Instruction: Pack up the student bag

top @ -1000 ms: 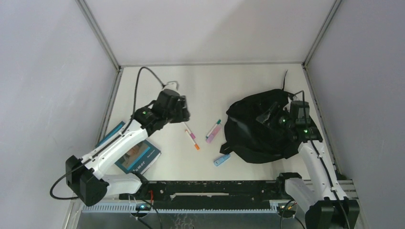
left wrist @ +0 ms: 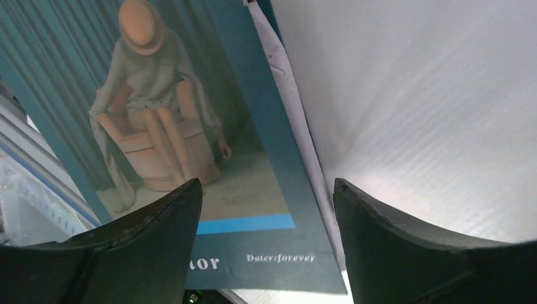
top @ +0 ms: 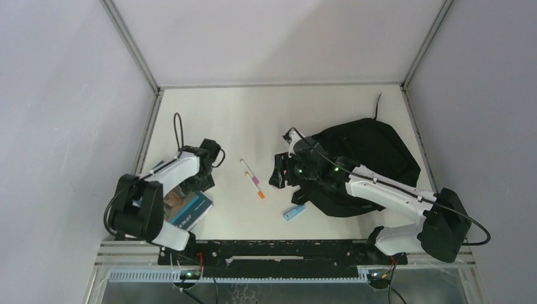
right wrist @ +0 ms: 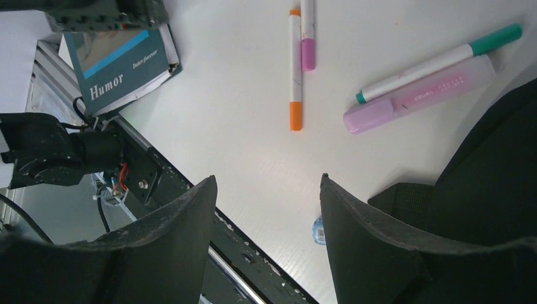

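Note:
A teal book (top: 190,212) lies at the table's left front corner, partly covered by my left arm in the top view. My left gripper is open low over it; in the left wrist view the cover and the right page edge lie between the two fingers. The black bag (top: 405,161) rests on the right of the table. Open and empty, my right gripper hovers by the bag's left side. A pink highlighter (right wrist: 424,95) and a green-capped marker (right wrist: 437,63) lie side by side there, hidden from above by the gripper.
An orange-capped marker (top: 253,183) and a purple-capped marker (top: 250,171) lie mid-table. A small blue item (top: 294,212) sits in front of the bag. The back and centre-left of the table are clear.
My left gripper has come left from mid-table and down closer to the book. The right gripper has swung left from over the bag to above the highlighter and green-capped marker.

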